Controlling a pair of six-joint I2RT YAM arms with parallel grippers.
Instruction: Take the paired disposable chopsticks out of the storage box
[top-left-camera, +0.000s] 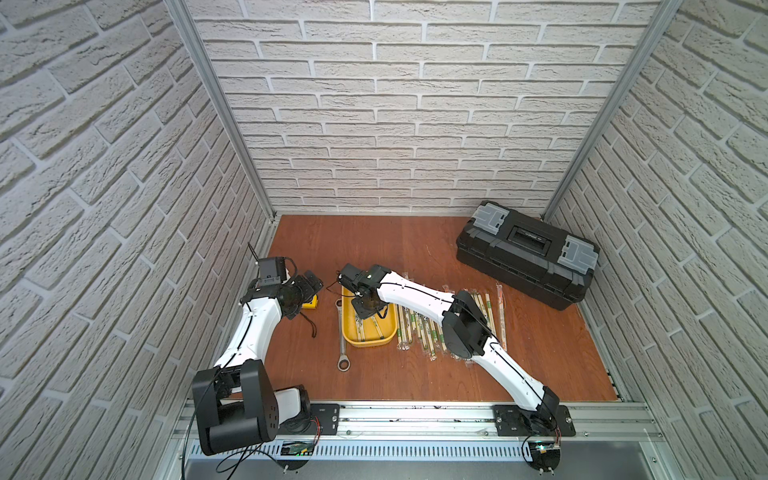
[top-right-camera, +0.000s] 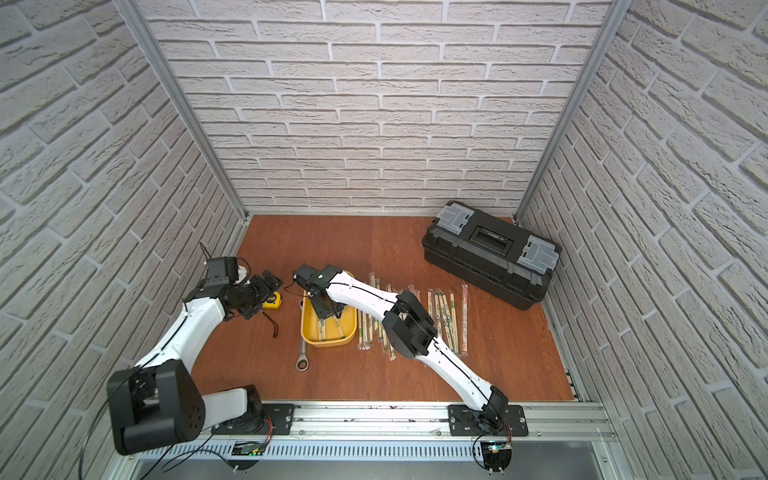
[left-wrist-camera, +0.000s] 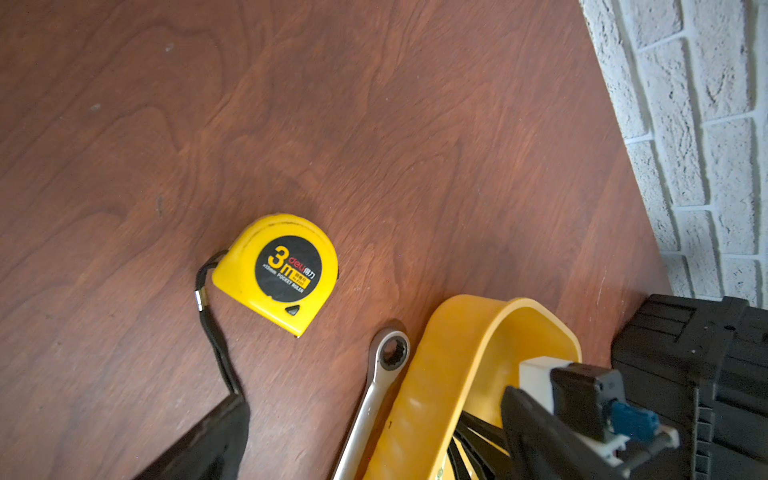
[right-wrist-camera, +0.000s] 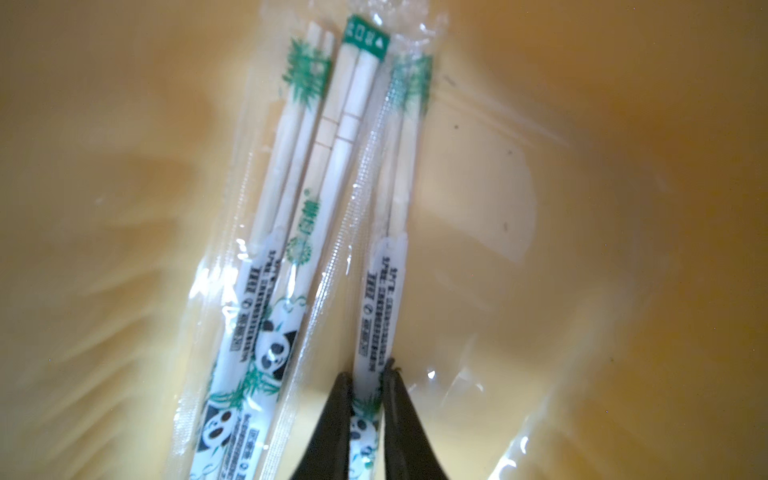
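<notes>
Wrapped pairs of chopsticks with panda prints (right-wrist-camera: 273, 349) lie in the yellow storage box (top-left-camera: 389, 337). My right gripper is down inside the box, its narrow-spaced fingertips at either side of the rightmost pair (right-wrist-camera: 380, 312); whether they press on it is unclear. My left gripper is open above the table at the left, near the yellow tape measure (left-wrist-camera: 276, 272), with nothing between its fingers.
A row of wrapped chopsticks (top-left-camera: 424, 328) lies right of the box. A black toolbox (top-left-camera: 524, 252) stands at the back right. A ring spanner (top-left-camera: 343, 356) lies along the box's left side. The front left and back middle of the table are clear.
</notes>
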